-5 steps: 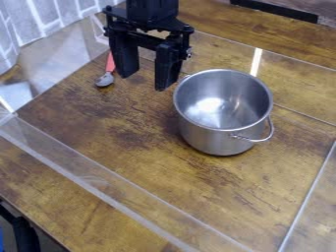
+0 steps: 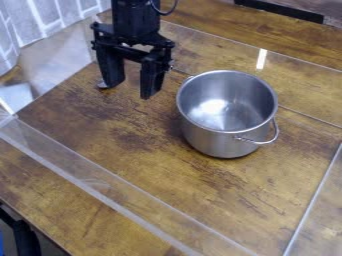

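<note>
My black gripper [image 2: 132, 62] hangs at the upper middle of the view, over the wooden surface, to the left of a steel pot [image 2: 227, 110] with wire handles. Its fingers point downward and stand apart, and I see nothing clearly held between them. A small light object [image 2: 104, 85], a spoon in shape, lies behind the gripper at its left, mostly hidden by it.
The wooden table [image 2: 147, 185] is otherwise bare in front and to the left of the pot. Clear plastic walls or sheets [image 2: 94, 190] run along the left and right sides. A wooden edge [image 2: 274, 10] lies at the back.
My gripper has shifted slightly left and back, and now covers more of the spoon-like object with the pink handle. The pot has not moved.
</note>
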